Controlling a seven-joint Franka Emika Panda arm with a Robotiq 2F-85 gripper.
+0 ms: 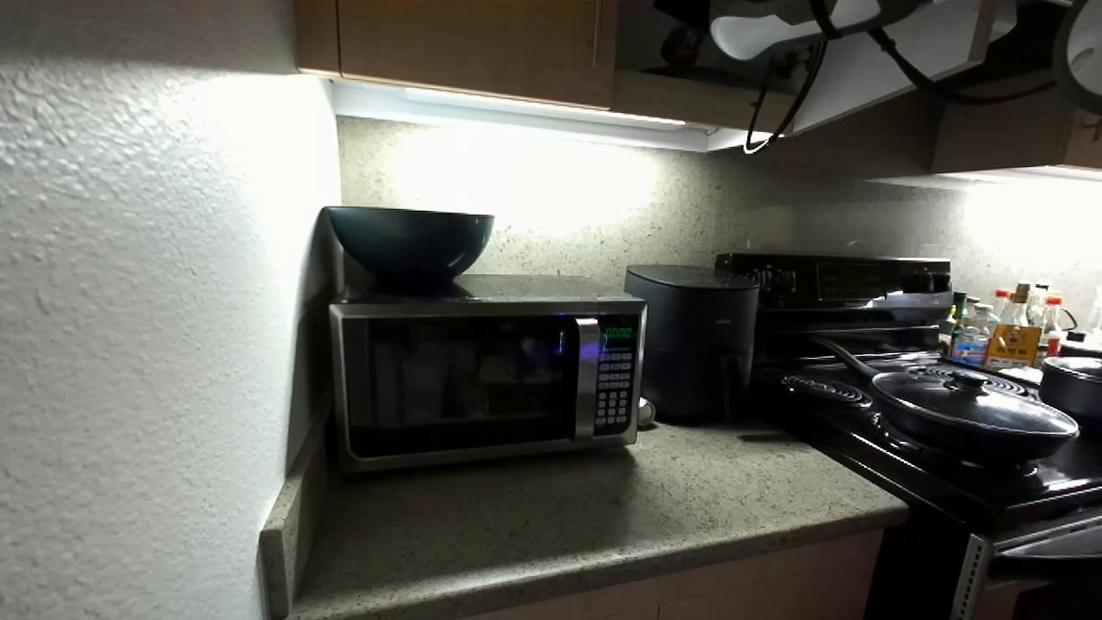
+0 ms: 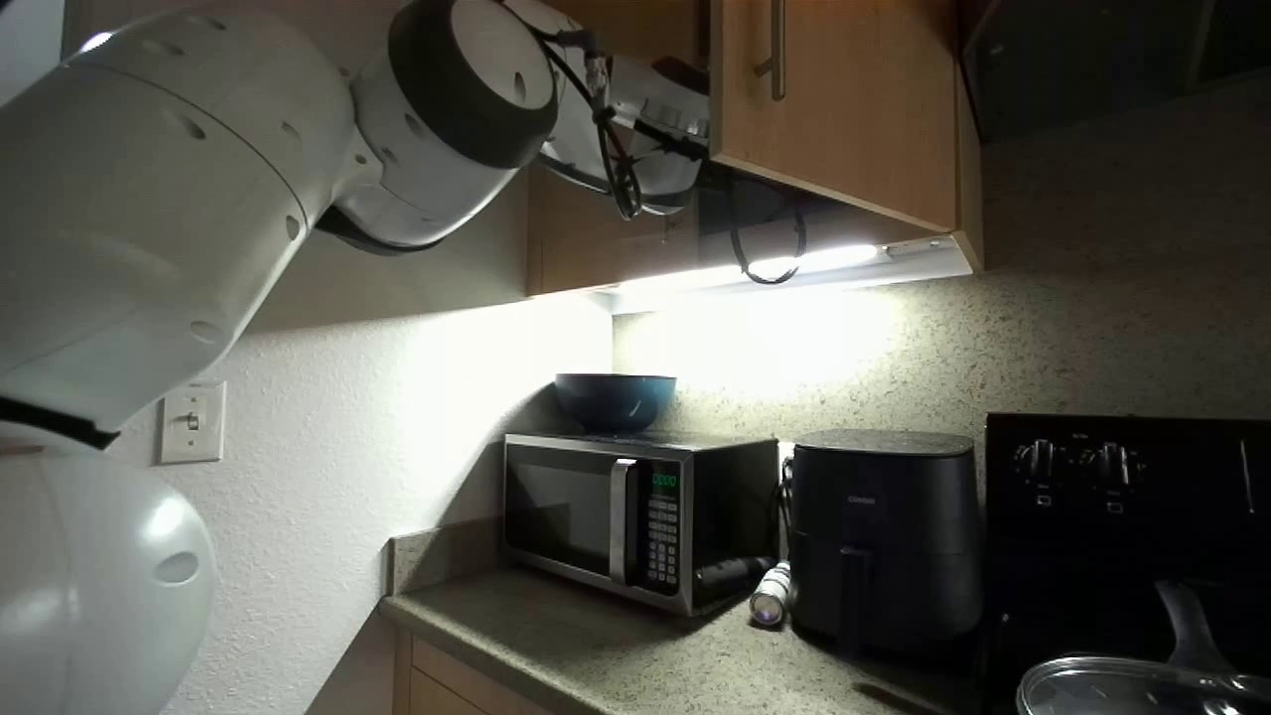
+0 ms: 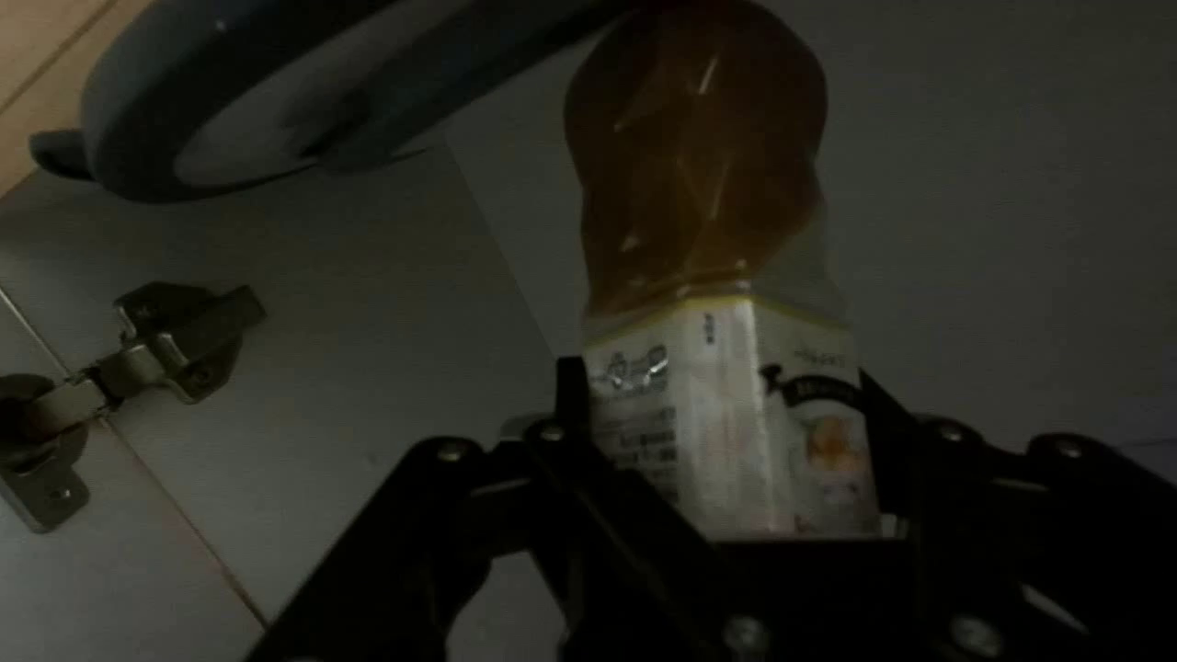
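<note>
In the wrist view a clear bottle (image 3: 701, 165) of amber-brown contents, with a white printed label (image 3: 717, 419), stands between the dark fingers of my gripper. The fingers press against its label from both sides, so the gripper is shut on it. The bottle's top end is cut by the frame's upper edge. Exterior view 1 shows a small dark reddish shape (image 1: 682, 46) inside the open upper cabinet, beside the arm; it is too dim to name surely. The open cabinet door hides my gripper in exterior view 2.
A grey rounded object (image 3: 254, 88) lies close to the bottle, near a metal hinge (image 3: 182, 336). The open cabinet door (image 2: 840, 107) stands beside the arm. Below are a microwave (image 1: 465, 382) with a dark bowl (image 1: 413, 243), an air fryer (image 1: 690, 341) and a lidded pan (image 1: 971, 408). The front counter is clear.
</note>
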